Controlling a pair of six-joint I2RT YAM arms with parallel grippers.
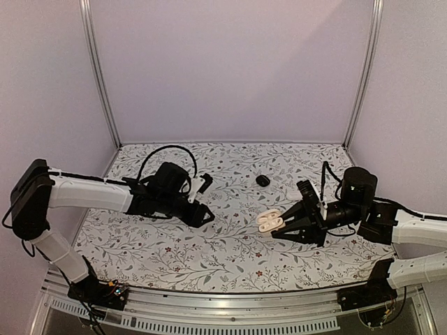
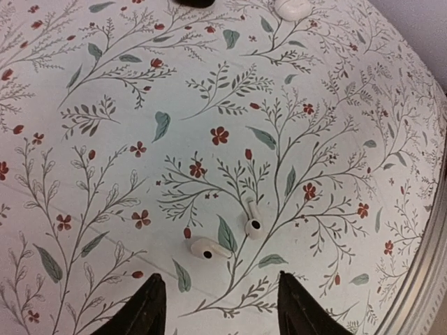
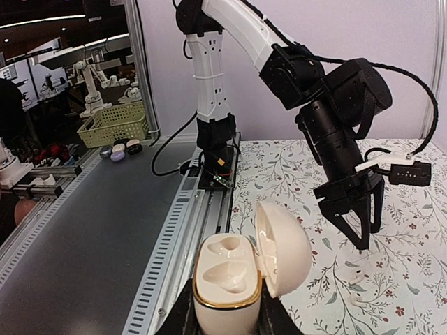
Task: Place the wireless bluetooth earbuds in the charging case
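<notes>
Two white earbuds lie loose on the floral mat in the left wrist view: one earbud [image 2: 206,248] lower left, the other earbud [image 2: 254,225] to its right. My left gripper hangs above and short of them, open, fingertips apart with nothing between. In the top view it is left of centre. My right gripper is shut on the white charging case [image 3: 227,272], held up with its lid open and two empty slots showing. The case [image 1: 270,222] appears right of centre in the top view.
A small black object [image 1: 262,181] lies at the back of the mat. A white rounded object [image 2: 293,8] is at the top of the left wrist view. The mat's middle is largely clear; metal rails edge the front.
</notes>
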